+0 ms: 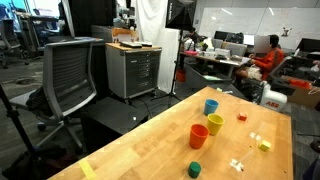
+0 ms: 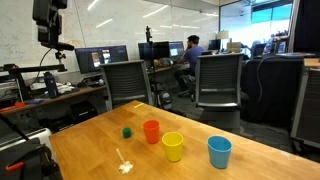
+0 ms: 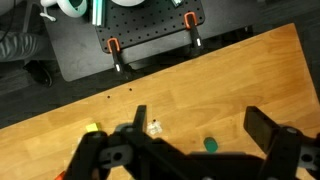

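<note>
Three cups stand on the wooden table (image 1: 145,150): red (image 1: 198,136), yellow (image 1: 215,124) and blue (image 1: 211,106). A small green object (image 1: 194,170) lies near the table's front edge. A yellow block (image 1: 265,146) and a white flat piece (image 1: 237,165) rest to its right. High above the table in exterior view 2, my gripper (image 2: 57,53) is apart from everything. The wrist view shows its black fingers (image 3: 138,150) spread wide. My gripper is open and empty, with the green object (image 3: 210,145) on the table far below.
A small red object (image 1: 242,117) sits beyond the cups. Chairs (image 2: 218,82) line the table's far side. In the wrist view, a dark perforated plate (image 3: 145,22) borders the table. The table's left part in exterior view 1 is mostly bare.
</note>
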